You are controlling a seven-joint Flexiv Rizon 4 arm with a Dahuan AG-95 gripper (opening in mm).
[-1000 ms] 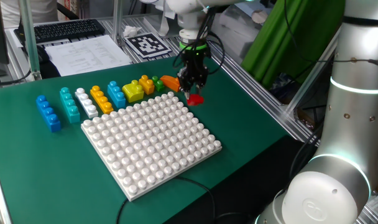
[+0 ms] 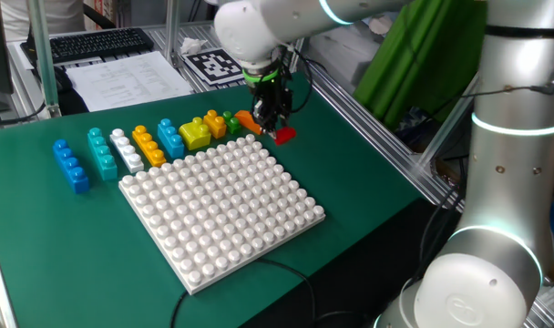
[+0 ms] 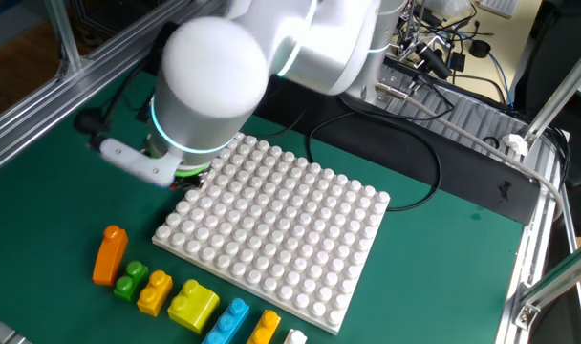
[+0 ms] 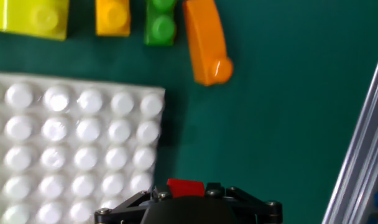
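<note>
My gripper [image 2: 274, 126] is shut on a red block [image 2: 284, 136], which hangs by the far right corner of the white studded baseplate [image 2: 222, 205]. In the wrist view the block's red top [image 4: 186, 187] shows between the black fingers at the bottom edge; its lower part is hidden. Beyond that corner of the plate [image 4: 83, 79], an orange curved block [image 4: 205, 43] lies on the green table. The arm's white wrist covers most of the gripper in exterior view 2. No blocks stand on the plate's visible studs.
Along the plate's far side runs a row of blocks: green [image 2: 232, 123], small orange-yellow [image 2: 215, 124], lime [image 2: 196, 135], light blue [image 2: 170, 139] and several others. A metal rail [image 4: 363, 137] bounds the table on the right. Bare green table lies between rail and plate.
The arm's wrist has swung left and leaned over in exterior view 1. Plate and other blocks stay put.
</note>
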